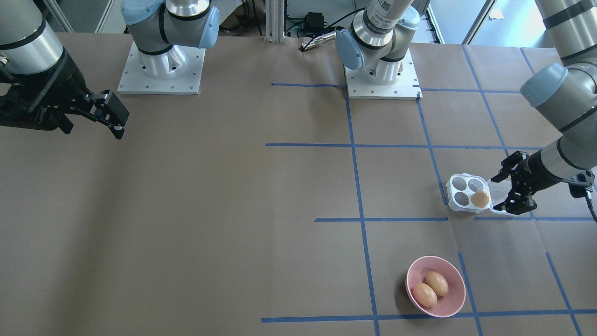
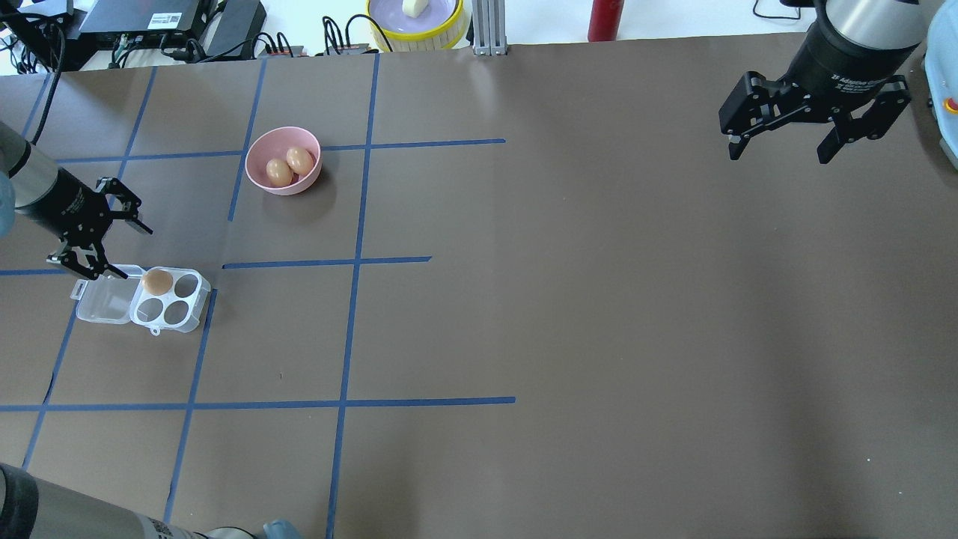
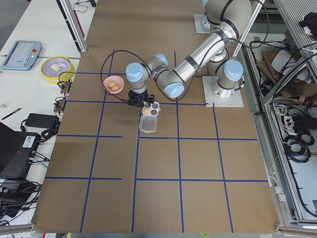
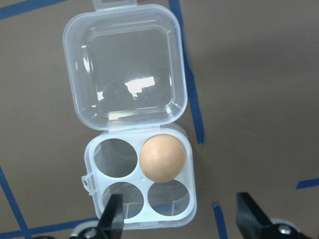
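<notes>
A clear plastic egg carton (image 1: 460,200) lies open on the table, one egg (image 4: 162,158) in a cell beside the lid (image 4: 130,69); the other three cells are empty. My gripper (image 2: 135,251) hangs open above the carton, its dark fingertips at the lower edge of the left wrist view (image 4: 177,209), nothing between them. A pink bowl (image 2: 265,140) holds two eggs (image 1: 436,283), toward the front of the table in the front view.
A second arm's gripper (image 2: 813,121) hangs at the top right of the top view. Other arm bases (image 1: 358,84) stand along one edge. The middle of the table, marked with blue tape, is clear.
</notes>
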